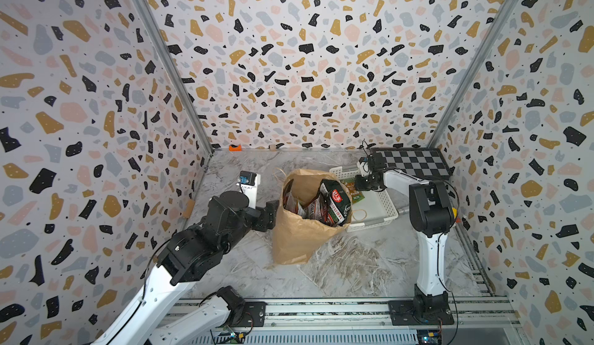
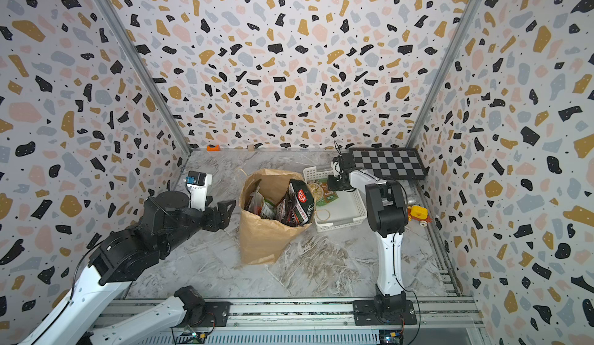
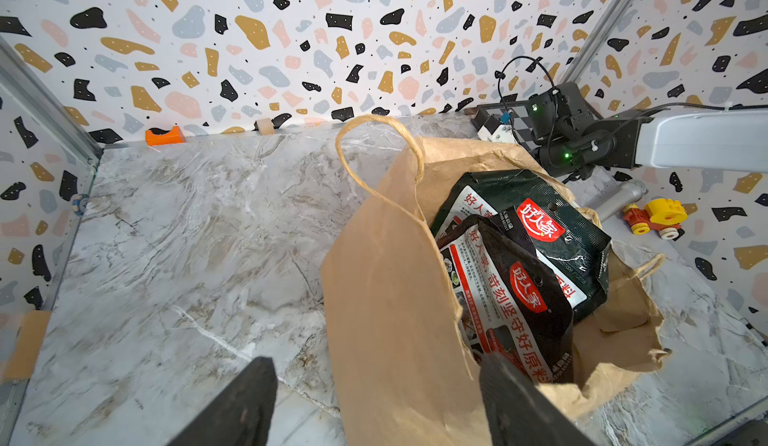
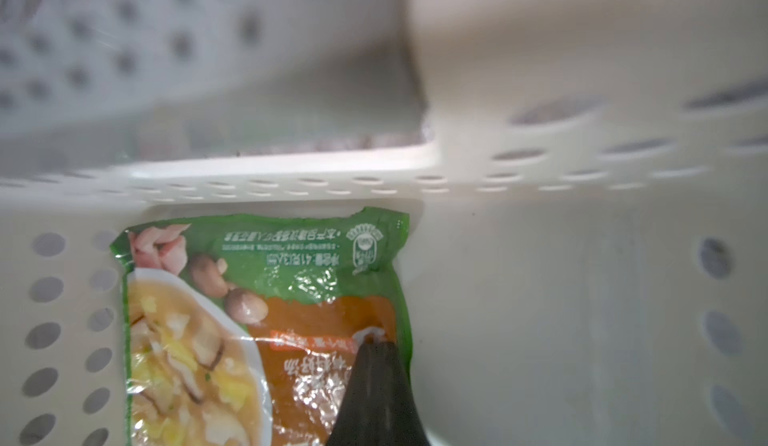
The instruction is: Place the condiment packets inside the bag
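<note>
A green-orange condiment packet [image 4: 264, 318] lies flat in the white basket [image 4: 512, 310]. Over its lower right part in the right wrist view, my right gripper is shut, with nothing between its fingertips; the packet lies outside them. The brown paper bag [image 1: 303, 243] stands upright left of the basket. Inside it are dark packets with red labels [image 3: 512, 302]. My left gripper is open beside the bag's left side, its blurred fingers [image 3: 240, 406] wide apart. Whether the bag's wall lies between them is hard to tell.
A checkered board [image 1: 408, 162] lies behind the basket. A yellow-red toy [image 2: 417, 214] sits to the right. One looped handle [image 3: 376, 118] rises from the bag. Marble counter [image 3: 200, 246] is free left of the bag.
</note>
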